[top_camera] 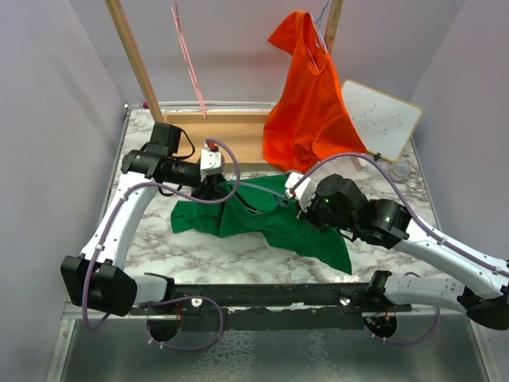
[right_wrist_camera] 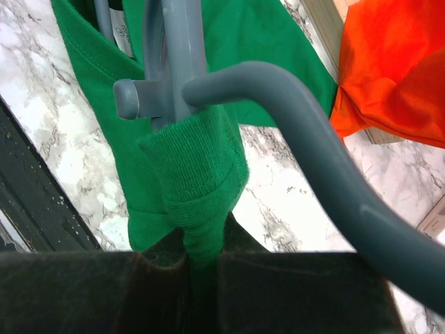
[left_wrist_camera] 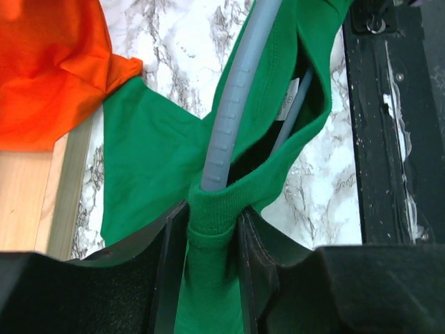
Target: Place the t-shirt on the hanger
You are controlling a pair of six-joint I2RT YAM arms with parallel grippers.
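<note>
A green t-shirt (top_camera: pixel 294 239) is held up over the marble table by both arms, with a grey-blue plastic hanger (left_wrist_camera: pixel 233 104) threaded into its collar opening. My left gripper has the collar band between its fingers at the hanger's end; whether they clamp it is hard to tell. My right gripper is shut on bunched green fabric just below the hanger's hook (right_wrist_camera: pixel 292 139), whose curve fills the right of that wrist view.
An orange shirt (top_camera: pixel 306 103) hangs on a hanger at the back right, beside a whiteboard (top_camera: pixel 382 115). A pink hanger (top_camera: pixel 189 64) hangs at the back left above a wooden box (top_camera: pixel 219 131). Bare table shows at the front.
</note>
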